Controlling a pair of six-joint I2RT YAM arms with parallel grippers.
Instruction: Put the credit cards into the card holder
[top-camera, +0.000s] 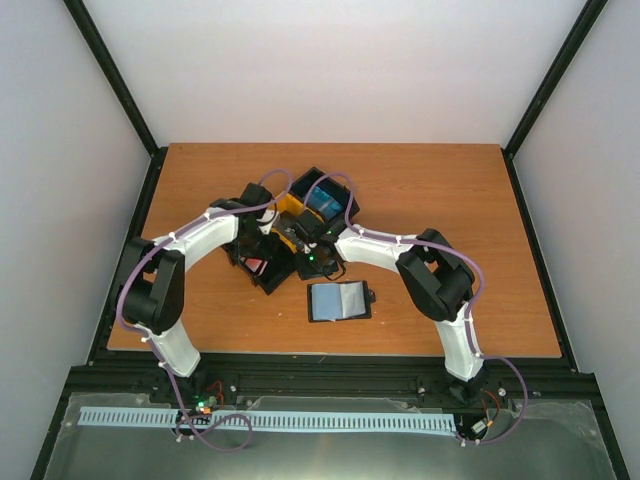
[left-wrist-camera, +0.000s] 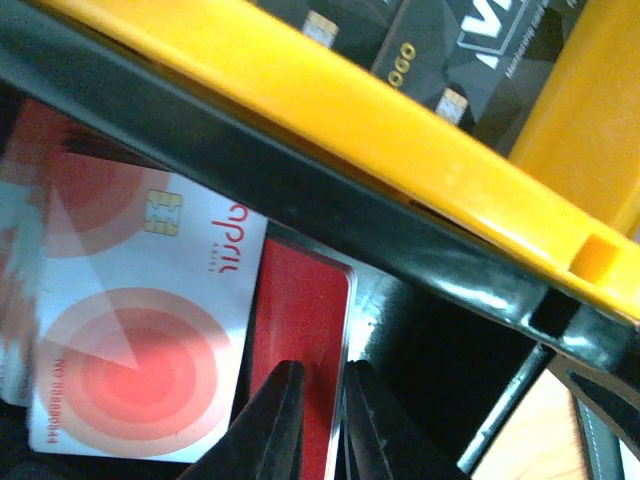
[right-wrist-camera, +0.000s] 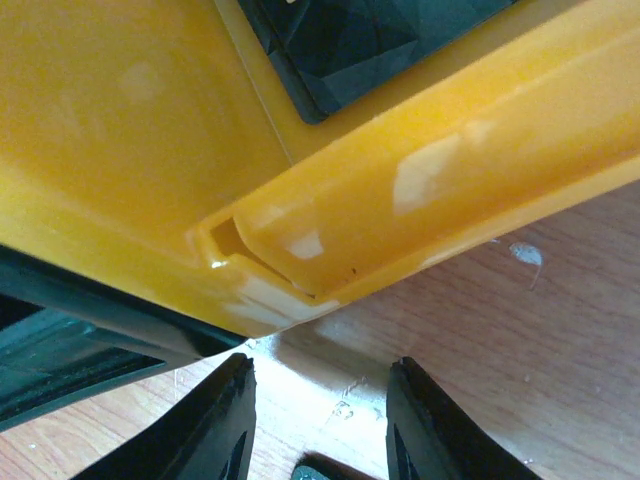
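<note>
In the left wrist view a red card (left-wrist-camera: 300, 330) stands tilted in the black bin (left-wrist-camera: 200, 160). My left gripper straddles its lower part, fingers partly open; I cannot tell whether either finger touches the card. Left of it lies a white card with orange-red circles (left-wrist-camera: 140, 370), with another such card partly under it. The open card holder (top-camera: 340, 301), pale blue and whitish inside, lies on the table in front of the bins. My right gripper is open and empty, at the near corner of the yellow bin (right-wrist-camera: 400, 190).
Dark cards (left-wrist-camera: 490, 60) lie in the yellow bin beside the black one. A further black bin with blue cards (top-camera: 325, 203) stands behind. Bare table (top-camera: 440, 190) stretches to the right.
</note>
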